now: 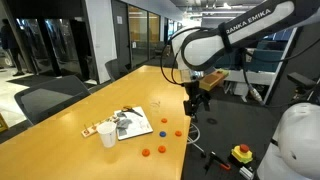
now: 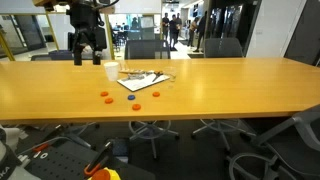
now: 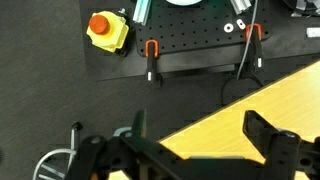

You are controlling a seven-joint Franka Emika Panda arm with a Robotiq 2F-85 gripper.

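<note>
My gripper [image 1: 190, 110] is open and empty, hanging above the table's edge near the robot's base. In the wrist view its two dark fingers [image 3: 264, 135] stand wide apart over the floor and a table corner. On the wooden table [image 2: 240, 82] stands a white cup [image 1: 107, 135]. Near it lies a white tray or sheet [image 1: 134, 124] with several small items on it, too small to make out. Red-orange discs [image 1: 146, 152] and a blue disc [image 1: 162, 133] are scattered on the near part of the table. A clear glass-like object [image 1: 155, 104] is behind them.
A yellow box with a red button [image 3: 106, 28] sits on the robot's stand, beside a perforated black plate [image 3: 200, 28] with orange-tipped clamps [image 3: 151, 50]. Office chairs [image 2: 292, 140] surround the table. In exterior view 2 the table's right half is bare.
</note>
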